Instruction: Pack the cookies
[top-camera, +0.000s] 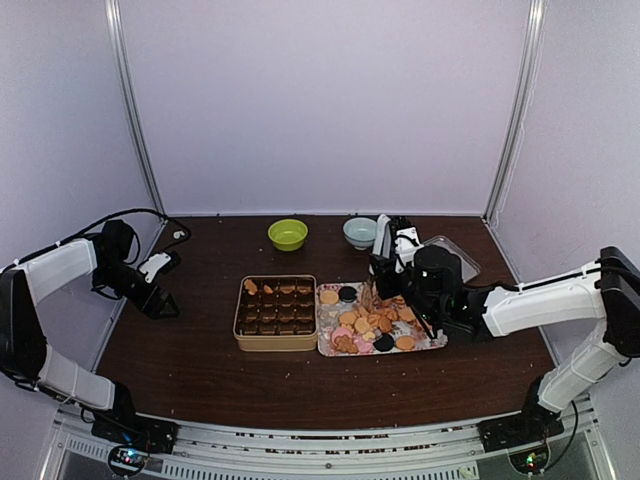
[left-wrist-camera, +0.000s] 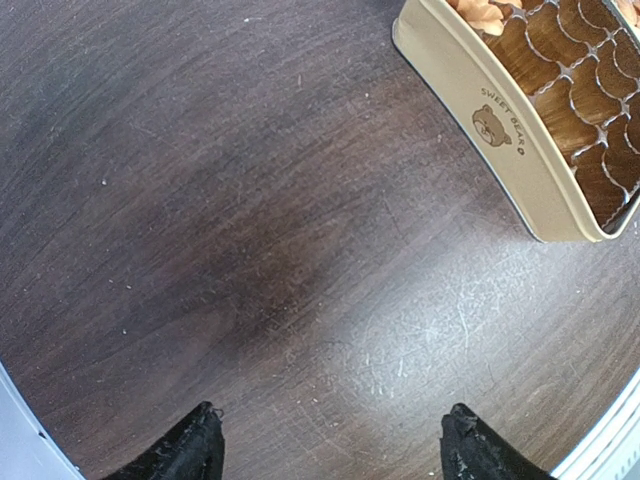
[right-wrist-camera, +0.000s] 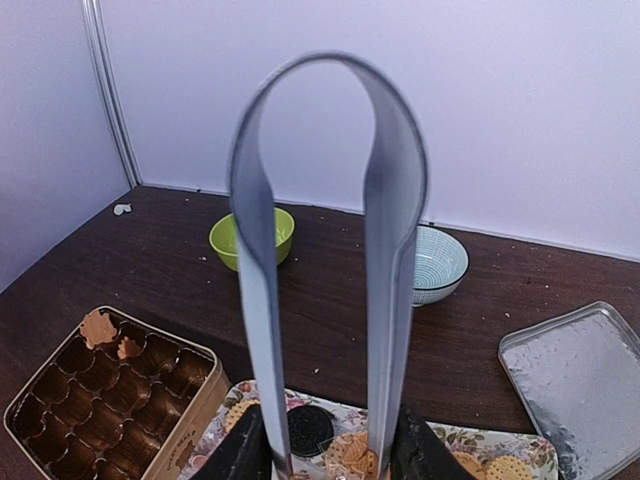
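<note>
My right gripper (top-camera: 390, 265) is shut on grey tongs (right-wrist-camera: 260, 300), held over the floral tray (top-camera: 330, 340) of assorted cookies, among them a black one (right-wrist-camera: 310, 428); an orange cookie (right-wrist-camera: 348, 452) shows between the tong ends, unclear whether gripped. Left of the tray stands the cookie tin (top-camera: 275, 342) with a compartment insert, a few cookies in its rear compartments. My left gripper (top-camera: 160, 305) hangs at the left over bare table; in its wrist view the two fingers stand apart with nothing between them, the tin at upper right.
A green bowl (top-camera: 287, 236) and a pale blue bowl (top-camera: 360, 233) stand at the back. A silver metal tray lies at the right behind the floral tray. The table's left and front are clear.
</note>
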